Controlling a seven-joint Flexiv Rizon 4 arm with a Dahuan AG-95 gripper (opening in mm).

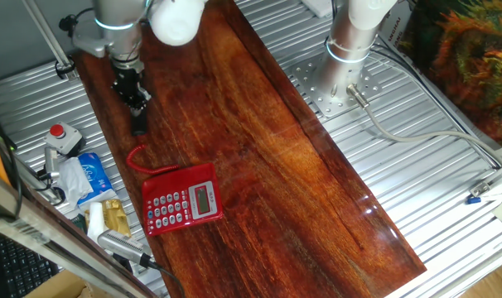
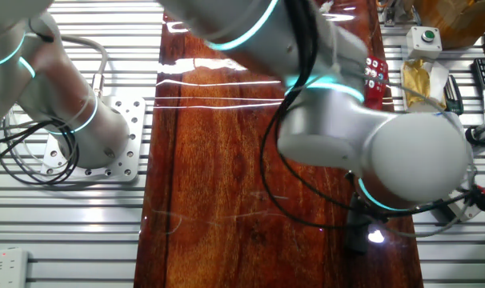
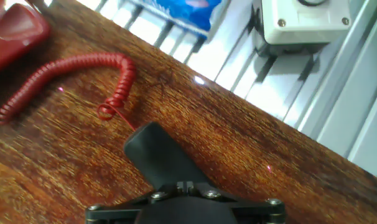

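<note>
A black handset point(image 1: 138, 122) lies on the wooden board near its left edge, tied by a red coiled cord point(image 1: 135, 157) to a red desk phone point(image 1: 181, 199). My gripper point(image 1: 138, 109) is at the handset's far end, the end away from the cord. In the wrist view, my gripper has its fingertips close together over the handset point(image 3: 160, 152), whose cord end sticks out ahead of them. The far part of the handset is hidden beneath the gripper; whether they touch is unclear. A corner of the phone point(image 3: 14, 34) shows at upper left.
Beyond the board's left edge are a button box point(image 1: 65, 139), a blue tissue pack point(image 1: 92, 178) and a yellow wrapper point(image 1: 116, 217). My arm's base point(image 1: 338, 87) stands on the right. The board's middle and right are clear.
</note>
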